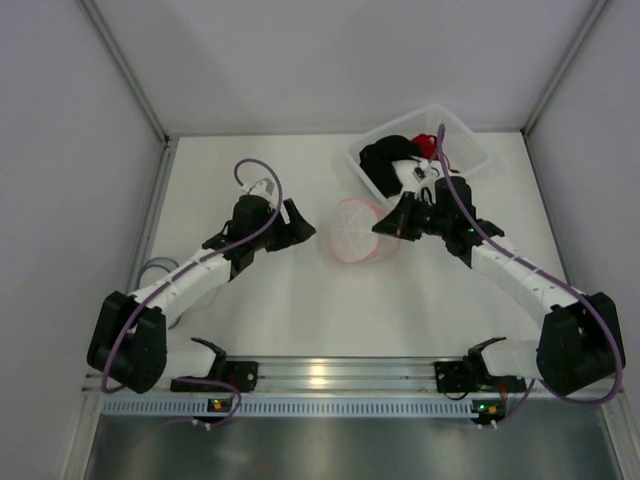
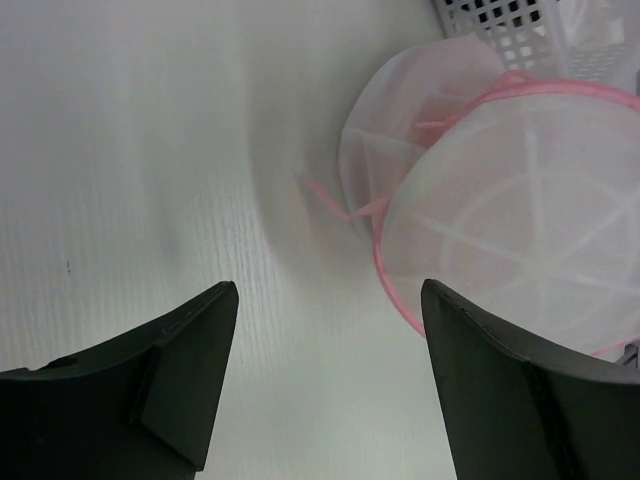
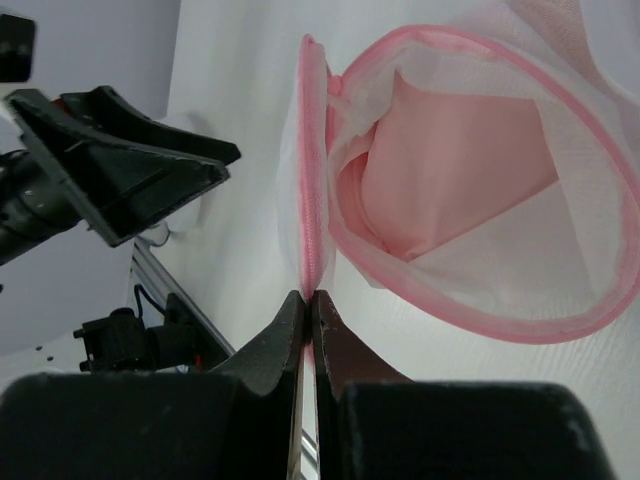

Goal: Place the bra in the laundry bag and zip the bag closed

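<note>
The laundry bag (image 1: 355, 232) is white mesh with pink trim, held above the middle of the table. My right gripper is shut on the bag's pink edge, which rises from between its fingertips. In the right wrist view the bag's mouth (image 3: 470, 170) gapes, with pink fabric showing inside or through it. Left of the bag, my left gripper (image 1: 302, 228) is open and empty; its fingers (image 2: 190, 350) stand apart from the bag (image 2: 520, 220) in the left wrist view. I cannot make out a bra for certain in any view.
At the back right a white basket (image 1: 468, 150) holds black cloth (image 1: 385, 160), red cloth (image 1: 425, 145) and white cloth. A clear round object (image 1: 160, 265) lies at the left edge. The table's front middle is bare.
</note>
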